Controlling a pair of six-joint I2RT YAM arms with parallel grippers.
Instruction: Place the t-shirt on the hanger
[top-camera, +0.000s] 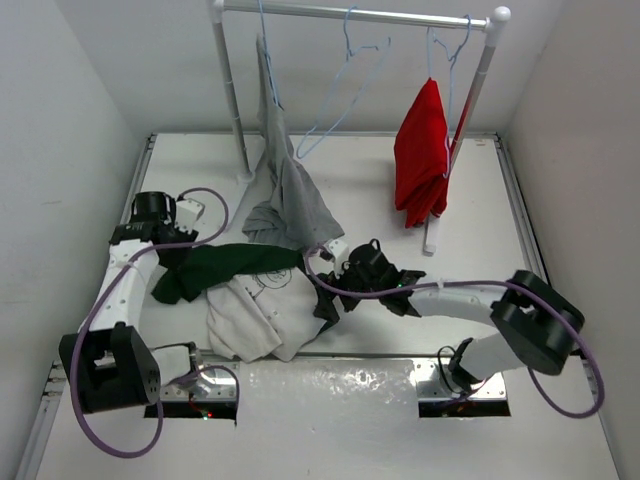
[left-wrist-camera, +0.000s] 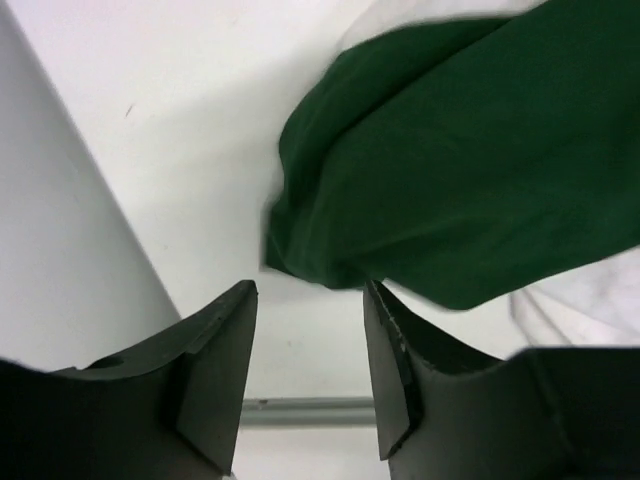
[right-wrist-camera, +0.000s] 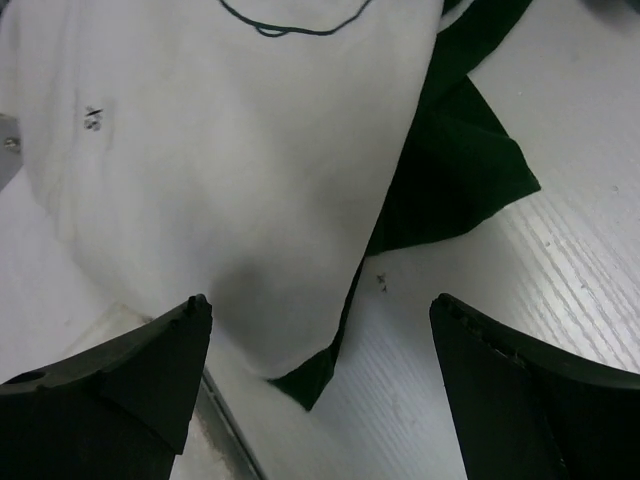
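A white t-shirt with a dark green part lies spread on the table, the green strip along its far side. In the left wrist view the green cloth ends just ahead of my left gripper, which is open with no cloth gripped. My right gripper is open too, over the shirt's right side. Its fingers straddle a white corner with a green edge, without closing on it. An empty blue hanger hangs tilted from the rail.
The rail spans the back. A grey garment hangs at left, its lower end on the table close to the shirt. A red garment hangs at right. Bare table lies to the right.
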